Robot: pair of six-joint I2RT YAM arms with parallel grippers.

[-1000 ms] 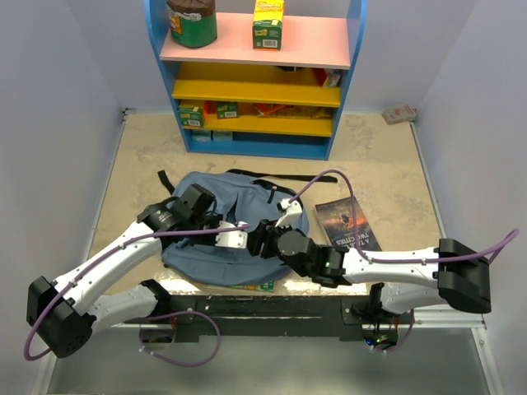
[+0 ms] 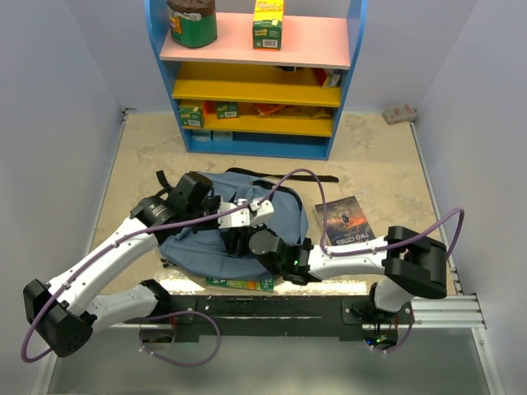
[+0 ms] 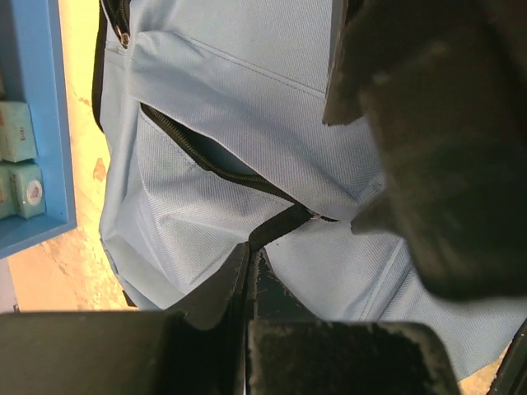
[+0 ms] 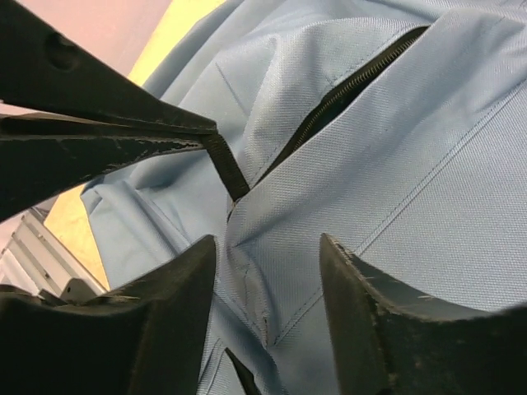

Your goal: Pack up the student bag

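A blue-grey bag (image 2: 202, 262) lies on the floor beneath both arms. On it runs a black pocket zipper (image 3: 198, 150), partly unzipped, with a short black pull strap (image 3: 280, 226) at its end. My left gripper is shut, the strap's end pinched at its fingertips. The same strap (image 4: 226, 169) shows in the right wrist view, stretched between the left fingers and the pocket's edge. My right gripper is part open just over the bag's fabric, with no object clearly between its fingers. In the top view the arms hide the middle of the bag.
A dark book (image 2: 347, 222) lies right of the bag. Behind stands a shelf (image 2: 255, 84) with boxes and a green can (image 2: 193, 25). A green packet (image 2: 240, 284) lies at the bag's front edge. The floor at back right is mostly clear.
My right arm has moved left across the bag, toward the left gripper. The left arm and bag have shifted only slightly, and more of the green packet shows than about a second ago.
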